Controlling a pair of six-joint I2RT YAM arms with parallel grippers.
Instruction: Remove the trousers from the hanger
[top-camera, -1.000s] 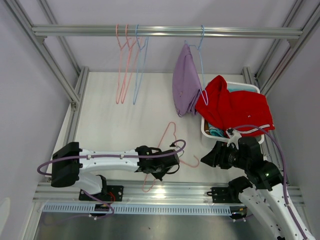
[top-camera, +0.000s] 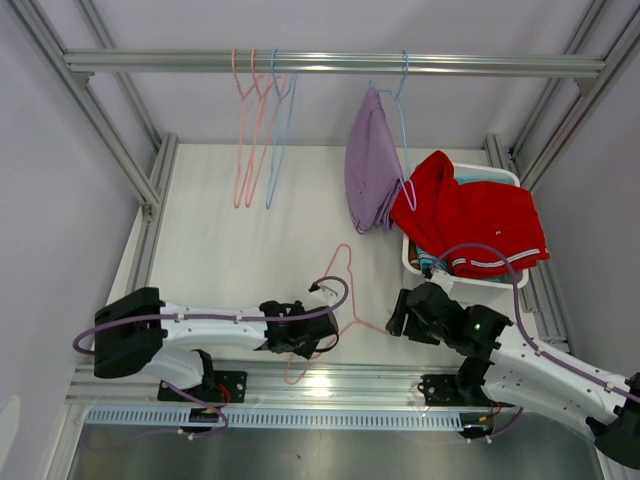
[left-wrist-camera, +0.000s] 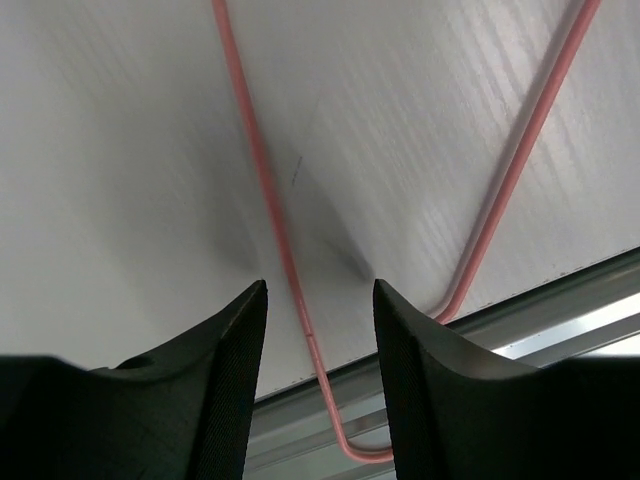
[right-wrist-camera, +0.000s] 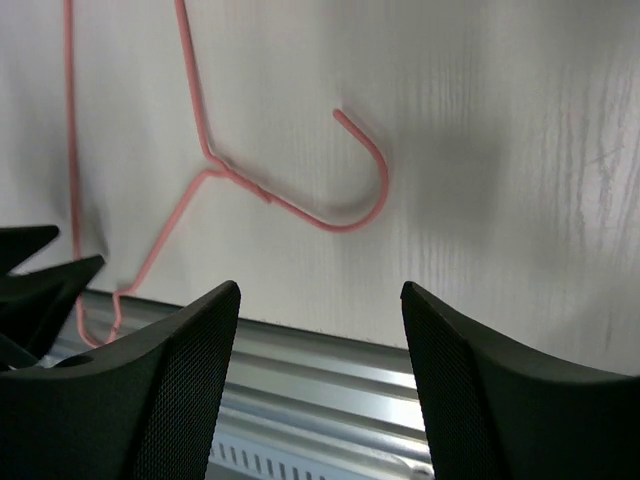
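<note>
Purple trousers (top-camera: 371, 165) hang over a blue hanger (top-camera: 403, 135) on the rail at the back right. A pink hanger (top-camera: 356, 323) lies on the white floor between the arms. My left gripper is open just above it, one long side of the hanger showing between its fingers. My right gripper stands open above the floor near the hanger's hook (right-wrist-camera: 380, 180); nothing is held. The left gripper's black fingers also show at the left edge of the right wrist view.
A white basket (top-camera: 473, 292) with red clothing (top-camera: 470, 220) stands at the right. Several empty pink and blue hangers hang from the rail (top-camera: 330, 60) at left. The floor's back left is clear.
My right gripper has moved leftward toward the lying hanger's hook. My left gripper has shifted slightly to the left. The hanging trousers have not moved.
</note>
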